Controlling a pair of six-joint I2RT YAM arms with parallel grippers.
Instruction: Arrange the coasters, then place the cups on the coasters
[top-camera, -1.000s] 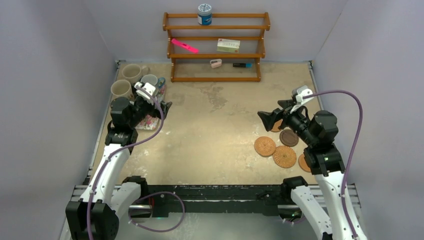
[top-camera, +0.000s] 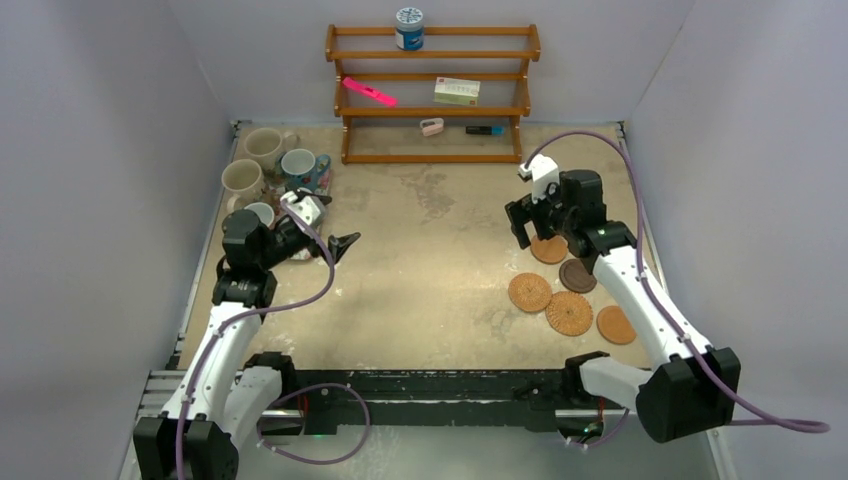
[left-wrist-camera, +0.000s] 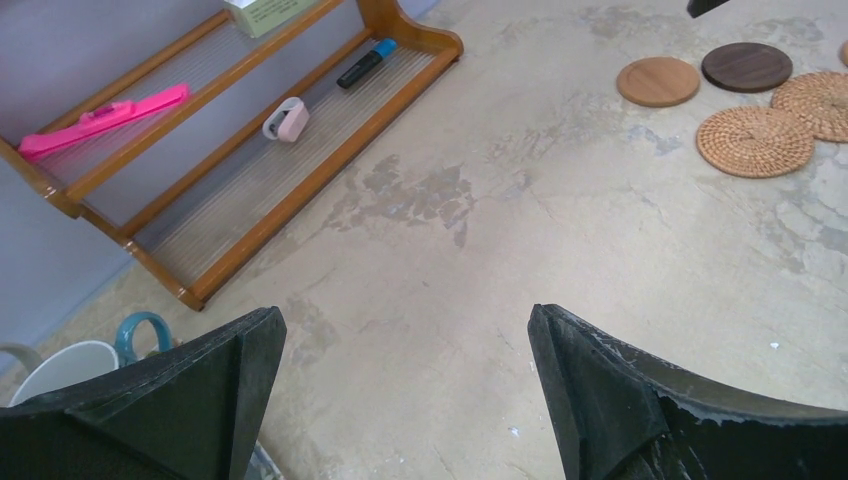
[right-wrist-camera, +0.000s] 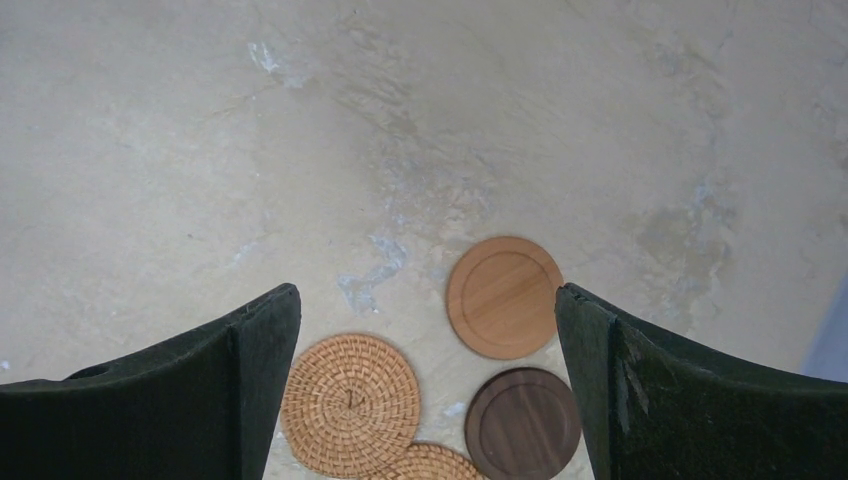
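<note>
Several cups stand grouped at the back left of the table, among them a beige cup (top-camera: 242, 177), another beige cup (top-camera: 264, 146) and a blue-handled white cup (top-camera: 299, 163). In the left wrist view the blue-handled cup (left-wrist-camera: 75, 368) shows at the lower left, partly behind a finger. My left gripper (top-camera: 345, 222) is open and empty in front of the cups. On the right lie several coasters: a light wooden coaster (right-wrist-camera: 504, 297), a dark wooden coaster (right-wrist-camera: 523, 424) and a woven coaster (right-wrist-camera: 351, 405). Above them my right gripper is open, nothing between its fingers.
A wooden rack (top-camera: 433, 158) stands at the back with a pink clip (top-camera: 369, 92), a box (top-camera: 457, 91) and a marker (top-camera: 484, 130). A floral tray (top-camera: 322, 175) lies partly under the cups. The table's middle (top-camera: 430, 260) is clear.
The right arm has swung left and toward the back, its wrist turning and uncovering more coasters. My left gripper has shifted slightly to the right and nearer the front.
</note>
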